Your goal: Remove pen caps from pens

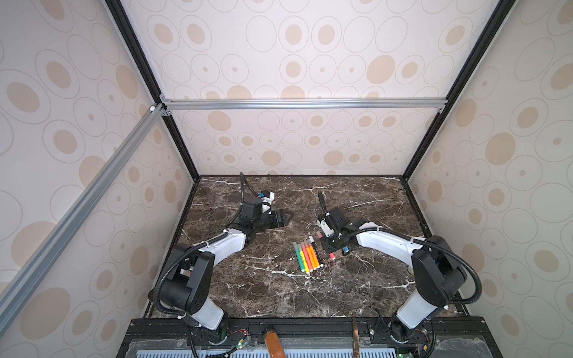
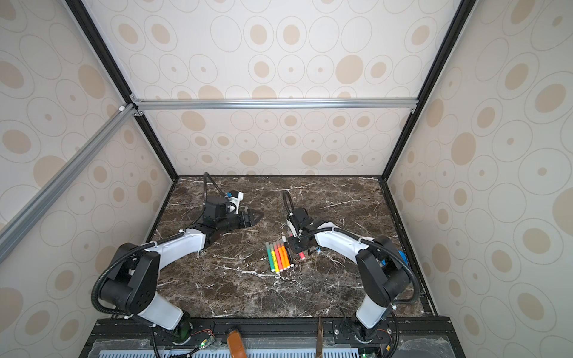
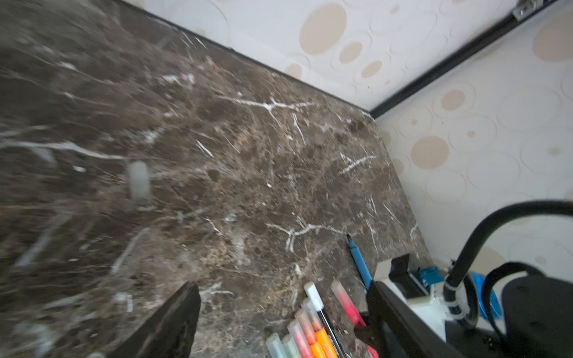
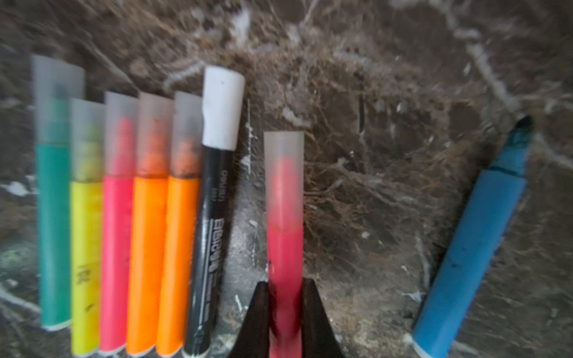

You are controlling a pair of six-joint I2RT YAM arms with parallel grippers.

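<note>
A pink pen (image 4: 284, 250) with a clear cap over its tip is held by my right gripper, whose fingers are shut around its barrel. To its right in the right wrist view, a blue pen (image 4: 474, 244) lies uncapped, dark tip bare. A row of capped pens lies to the left: green (image 4: 53, 232), yellow (image 4: 87, 250), pink (image 4: 117, 250), two orange pens (image 4: 147, 250) and a black pen (image 4: 209, 250) with a white cap. My left gripper is open and empty, above the table. A loose clear cap (image 3: 139, 182) lies on the table there.
The brown marble table (image 1: 256, 286) is clear in front of the pen row and toward the back. My right arm (image 3: 441, 304) stands close to the left gripper's right finger in the left wrist view. Patterned walls enclose the back and sides.
</note>
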